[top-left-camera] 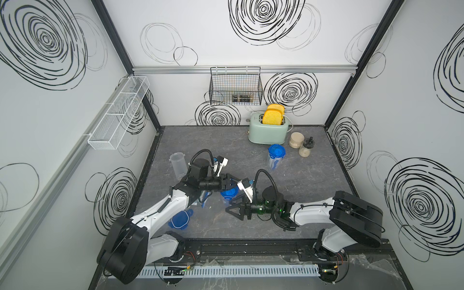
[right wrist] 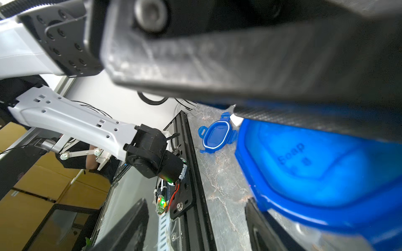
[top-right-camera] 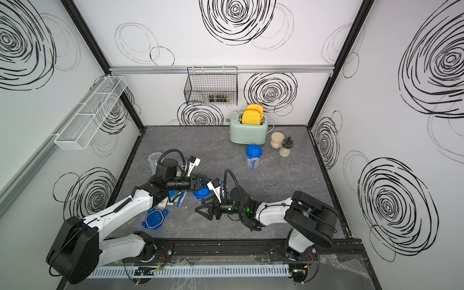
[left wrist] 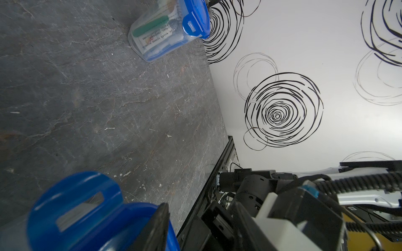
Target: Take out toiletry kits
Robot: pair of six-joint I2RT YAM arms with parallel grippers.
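Observation:
A blue-lidded kit container [top-left-camera: 229, 191] stands between my grippers, its lid filling the right of the right wrist view, marked "Soap". My left gripper hangs over it, fingers apart, beside a raised blue latch [left wrist: 73, 200]. My right gripper [top-left-camera: 235, 210] is low at its near side, fingers spread. Toiletry items [top-right-camera: 179, 198] lie partly hidden under the left arm. A detached blue lid [right wrist: 216, 134] lies at the front left. A second kit container [top-left-camera: 274, 155], with blue lid and toiletries inside, stands farther back.
An empty clear container [top-left-camera: 178, 163] stands at the left. A toaster [top-left-camera: 266, 133] with yellow slices and two small jars [top-left-camera: 296, 140] are at the back right. Wire baskets [top-left-camera: 235, 87] hang on the walls. The counter's right middle is clear.

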